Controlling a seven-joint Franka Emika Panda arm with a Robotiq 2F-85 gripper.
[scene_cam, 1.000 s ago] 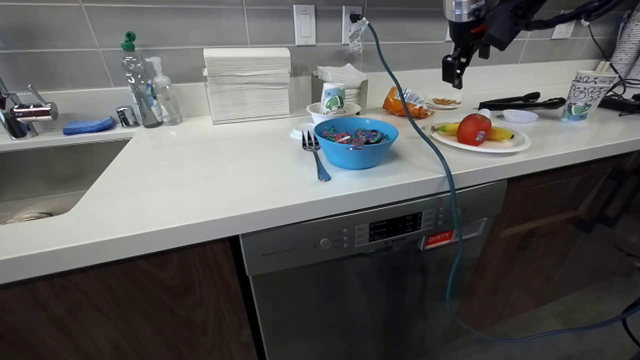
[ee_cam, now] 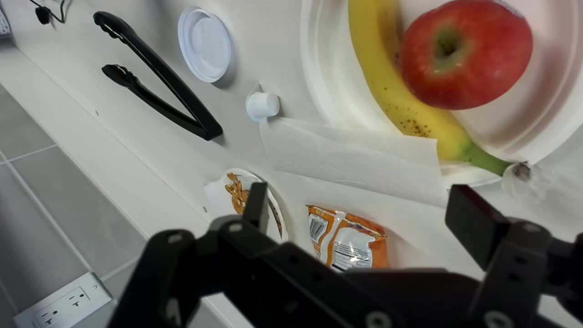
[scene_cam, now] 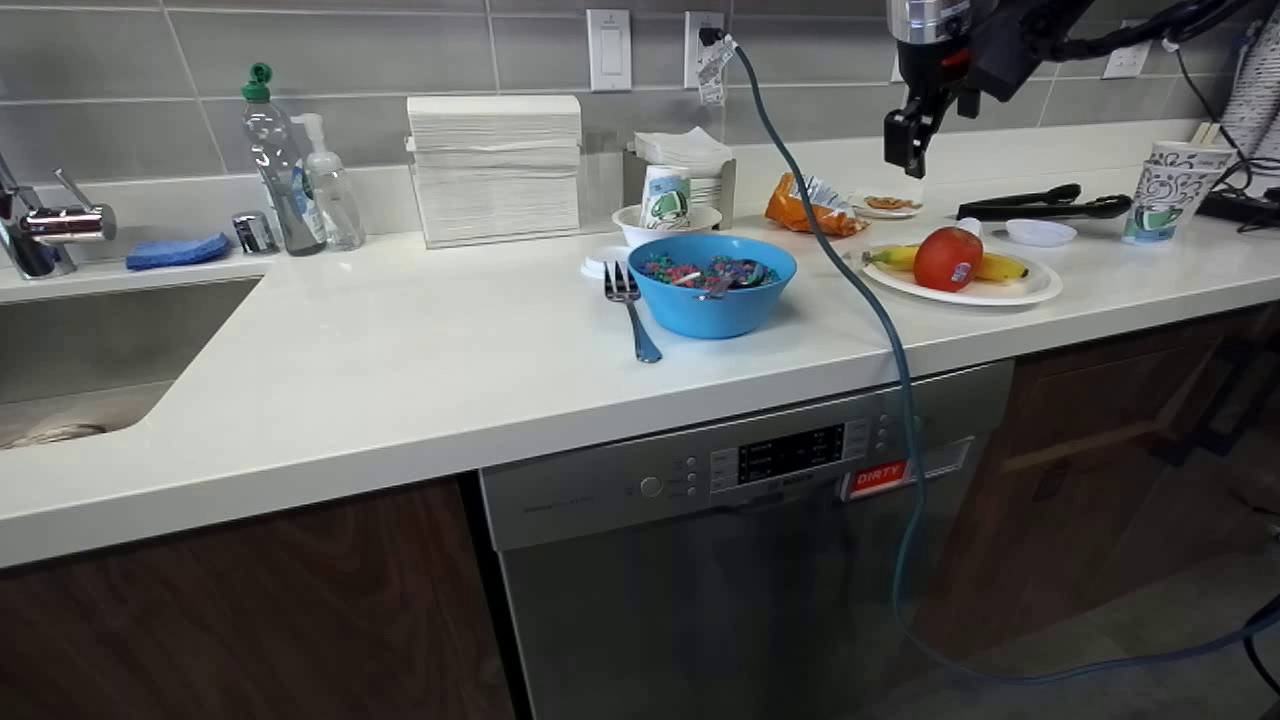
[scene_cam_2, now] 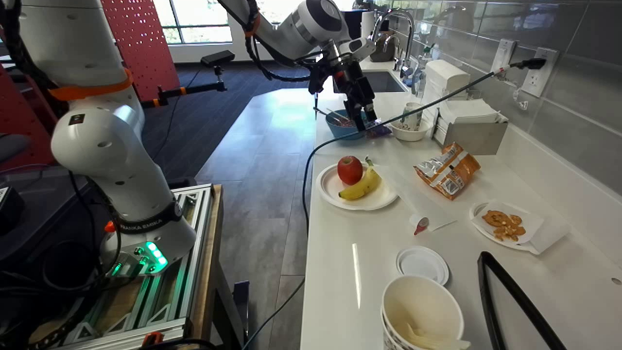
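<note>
My gripper is open above the counter, its dark fingers spread wide with nothing held between them. Beneath the gap, farther down, lies an orange snack bag. A white plate carries a red apple and a yellow banana, toward the upper right of the wrist view. Black tongs rest at upper left there. Partly behind a finger, a small plate bears brown snack pieces.
A blue bowl of colourful wrapped pieces stands beside a fork. A blue-green cable runs from the wall outlet across the counter and down its front. Bare counter stretches between sink and fork. A patterned cup stands far right.
</note>
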